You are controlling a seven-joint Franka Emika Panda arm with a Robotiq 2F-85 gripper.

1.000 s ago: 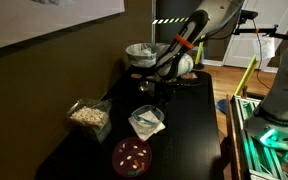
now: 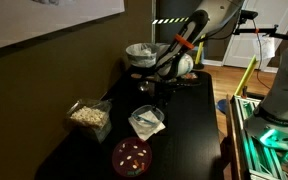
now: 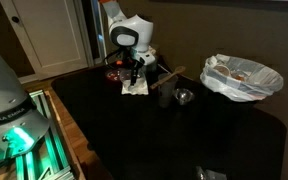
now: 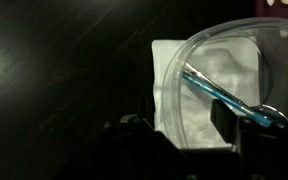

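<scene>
A clear plastic bowl (image 2: 144, 119) rests on a white napkin (image 2: 158, 129) on the black table. In the wrist view, a spoon with a blue handle (image 4: 222, 94) lies inside the bowl (image 4: 169, 90), above the napkin (image 4: 167, 50). My gripper is open, its dark fingers spread across the bowl's near rim; nothing is seen held between them. From the side, the gripper (image 2: 163, 97) hangs just behind the bowl. In the second exterior view, the arm covers part of the napkin (image 3: 136, 88) and the fingertips are hard to make out.
A red plate (image 2: 132, 157) with small pieces sits nearest that camera. A container of pale bits (image 2: 90, 119) stands to the left. Toward the back are a metal bowl (image 3: 184, 96), a wooden spoon (image 3: 173, 76) and a white-lined basket (image 3: 240, 88). Much of the table is bare.
</scene>
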